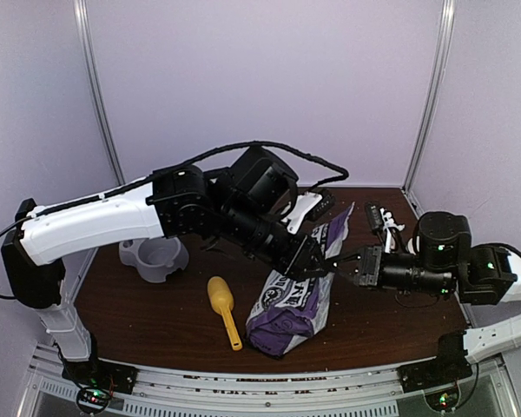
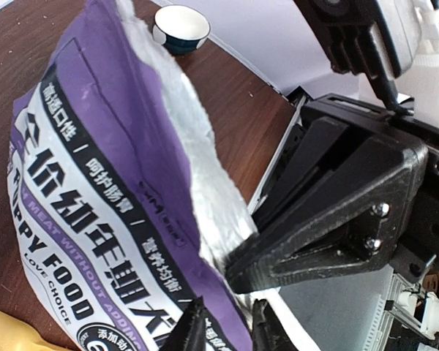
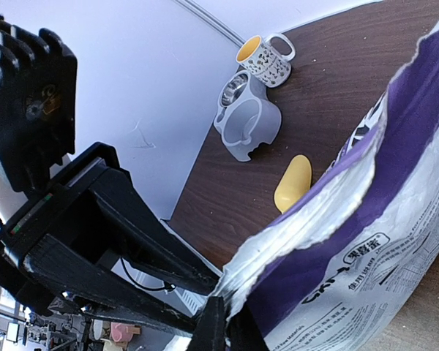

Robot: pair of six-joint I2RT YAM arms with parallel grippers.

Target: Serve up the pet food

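Observation:
A purple and white puppy food bag (image 1: 286, 313) lies on the table, its top edge raised between the two grippers; in the left wrist view its printed side (image 2: 95, 219) fills the left half. My left gripper (image 1: 309, 268) is at the bag's upper edge from the left; how far its fingers stand apart is hard to judge. My right gripper (image 1: 339, 265) meets the same edge from the right, shut at the white rim. A yellow scoop (image 1: 226, 308) lies left of the bag.
A light grey pet bowl holder (image 1: 154, 259) stands at the back left, with a patterned mug (image 3: 271, 62) beside it. A small bowl (image 2: 181, 29) stands near the right wall. Bare table surrounds the scoop.

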